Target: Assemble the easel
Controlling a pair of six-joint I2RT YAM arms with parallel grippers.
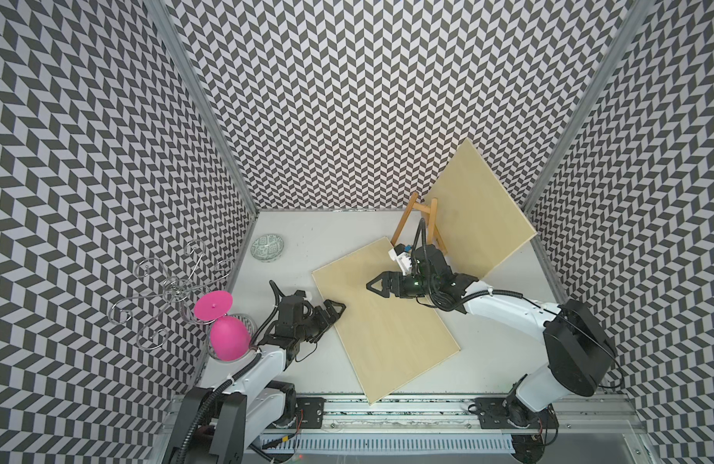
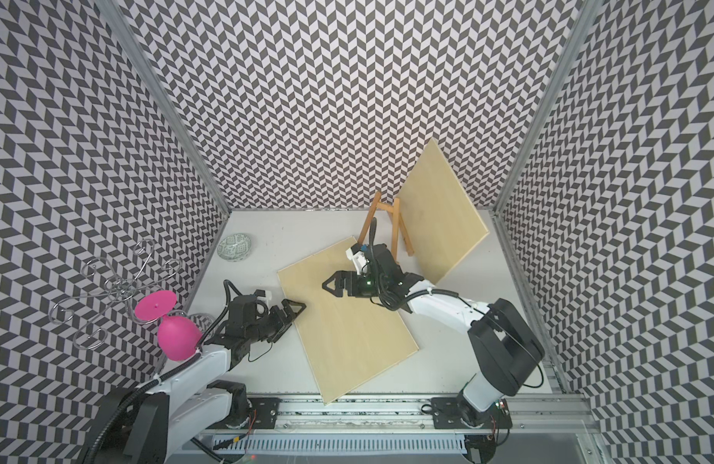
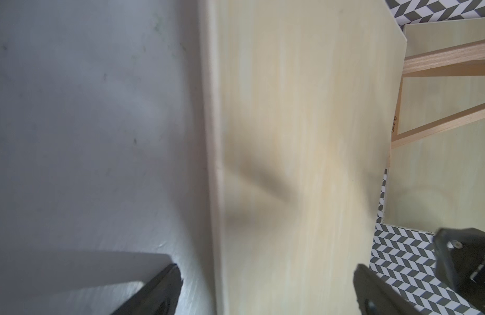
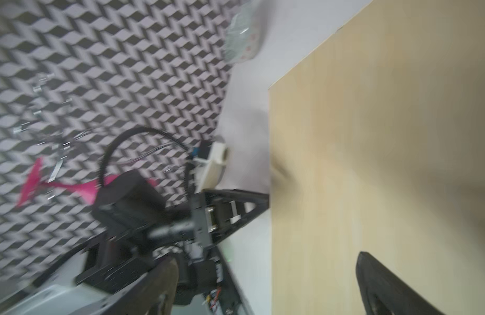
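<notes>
A thin wooden board lies turned at an angle in mid-table. Behind it stands the wooden easel frame, partly hidden by my right arm, with a second board upright beside it at the back right. My left gripper is open at the flat board's left edge; in the left wrist view that edge runs between its fingertips, not gripped. My right gripper is open above the flat board, with nothing between its fingers.
A wire stand with pink pieces is at the left. A small patterned round dish sits at the back left. Bare table shows at the back left and front right.
</notes>
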